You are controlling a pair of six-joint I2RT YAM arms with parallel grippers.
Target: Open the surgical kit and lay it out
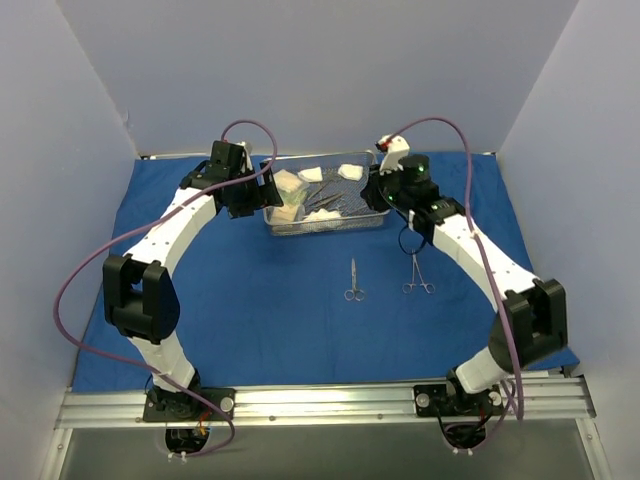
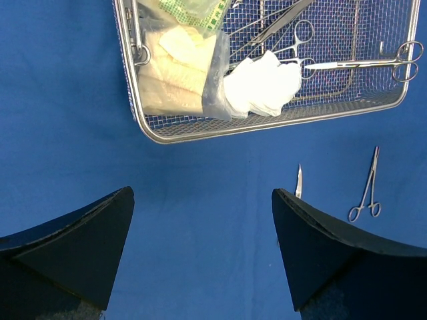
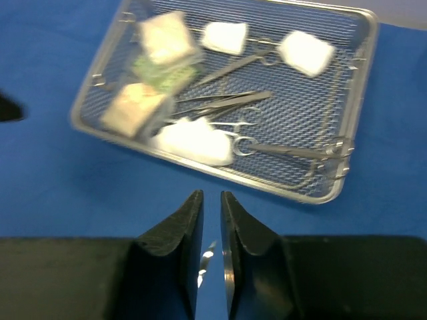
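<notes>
The wire instrument tray holds beige packets, white gauze and several metal instruments. Outside it, scissors and a clamp lie on the blue drape. My left gripper is open above the tray's left end, with nothing between its fingers in the left wrist view. My right gripper is above the tray's right end in the top view; in the right wrist view its fingertips are slightly apart, with nothing seen held.
The blue drape is clear on the left and front middle. Grey walls bound the back and sides. Purple cables arch over both arms.
</notes>
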